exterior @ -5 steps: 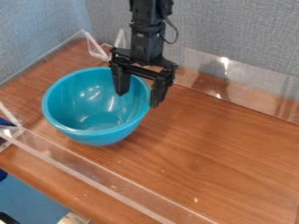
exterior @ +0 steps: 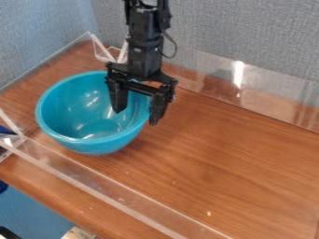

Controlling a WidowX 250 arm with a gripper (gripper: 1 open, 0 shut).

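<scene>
A large glossy blue bowl point(exterior: 77, 118) rests on the wooden table at the left. Over its right rim hangs my black gripper point(exterior: 137, 106), open, with one finger down inside the bowl and the other just outside the right rim. Whether the fingers touch the bowl wall cannot be told.
Bare wooden table point(exterior: 230, 163) fills the right side. Clear plastic edging runs along the back and front left. Grey padded walls stand behind. A dark blue object point(exterior: 6, 133) is partly visible at the left edge.
The bowl and my gripper have shifted together a little to the left, and the gripper sits slightly lower in the view.
</scene>
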